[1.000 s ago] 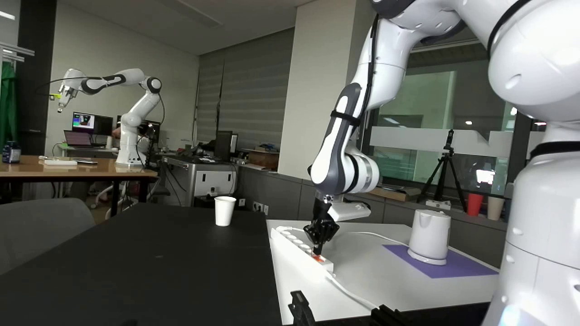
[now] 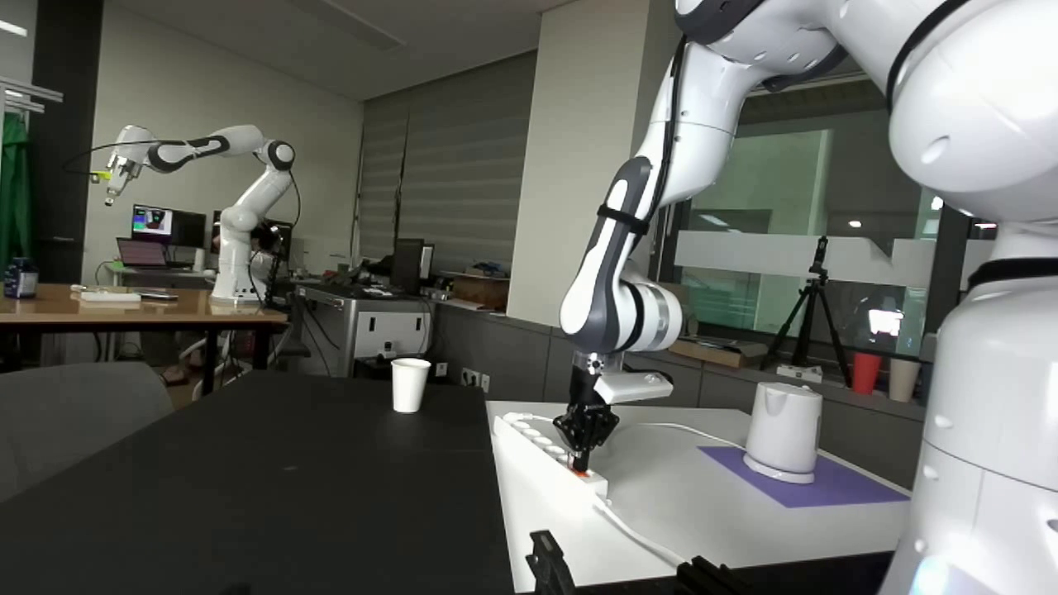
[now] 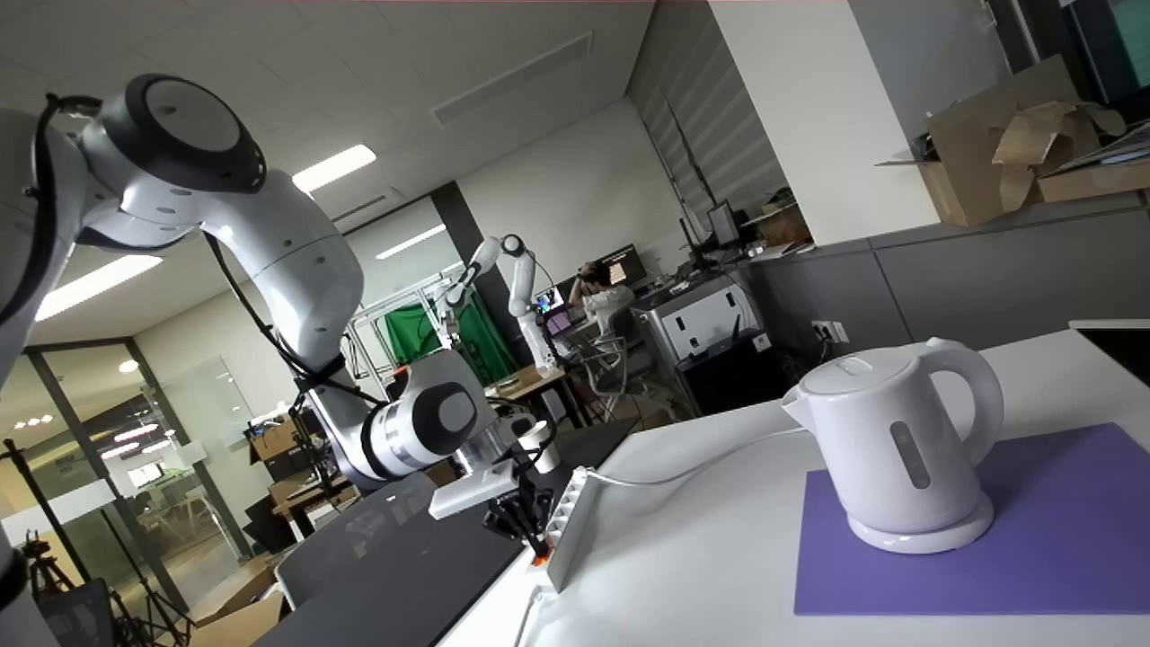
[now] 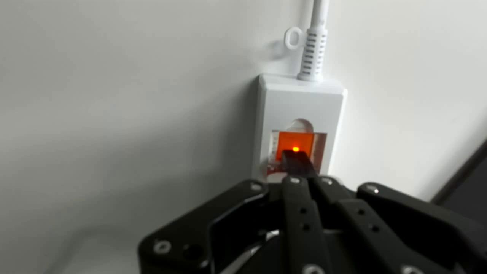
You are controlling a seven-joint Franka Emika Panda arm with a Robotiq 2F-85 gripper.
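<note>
A white power strip (image 2: 542,437) lies along the edge of the white table, its row of sockets facing up. At its near end is an orange switch (image 4: 294,139), with a bright glowing spot on it in the wrist view. My gripper is shut and points down, its fingertips over the lower part of the switch. They seem to touch it, and they hide the strip's sockets in this view. Nothing shows between the fingers. In the second exterior view the gripper (image 3: 535,548) is at that same end of the power strip (image 3: 569,519).
A white kettle (image 3: 892,447) stands on a purple mat (image 3: 1035,518), its cord running to the strip's far end. A paper cup (image 2: 408,385) stands on the black table (image 2: 297,476). Between strip and kettle, the white table (image 2: 674,486) is mostly clear.
The arm has shifted slightly left in the exterior view, and the fingertips are a little lower at the orange switch. The strip, kettle and cup have not moved.
</note>
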